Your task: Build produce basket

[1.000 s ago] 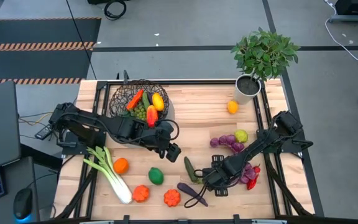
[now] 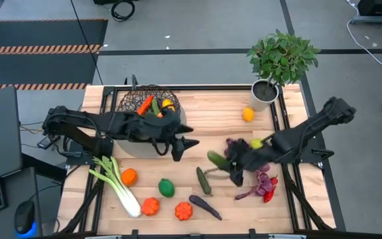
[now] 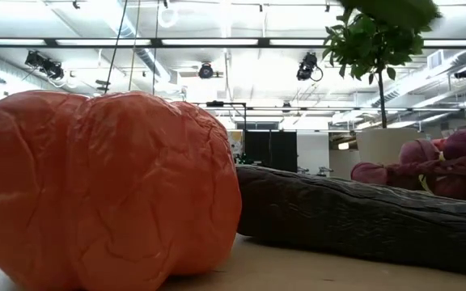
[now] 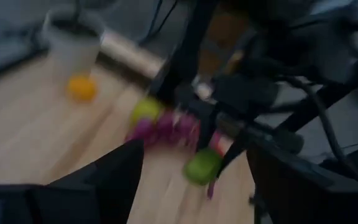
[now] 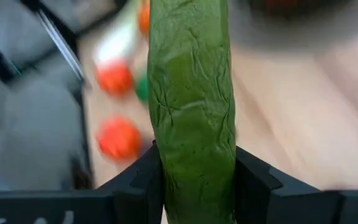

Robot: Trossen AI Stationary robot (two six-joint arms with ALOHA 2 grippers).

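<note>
A light green cucumber (image 5: 191, 106) is clamped between the fingers of my right gripper, filling the middle of the right wrist view. From above, its end (image 2: 217, 159) pokes out left of the right gripper, over the right half of the table. My left gripper (image 2: 182, 149) stands open in front of the wire basket (image 2: 132, 99), with nothing between its fingers. In the basket lie a carrot (image 2: 145, 105) and other produce, partly covered by the left arm. The left wrist view is blurred.
On the table are a dark green cucumber (image 2: 203, 180), an eggplant (image 2: 205, 207), orange pumpkins (image 2: 184, 211), a green lime-like fruit (image 2: 166, 188), an orange (image 2: 129, 176) and celery (image 2: 121, 188). Purple onions (image 2: 264, 182) and red peppers (image 2: 269, 192) lie right; a potted plant (image 2: 264, 93) stands behind.
My right gripper has lifted off the table with the green cucumber and turned it toward the left. The left arm has swung up and right, now covering more of the basket.
</note>
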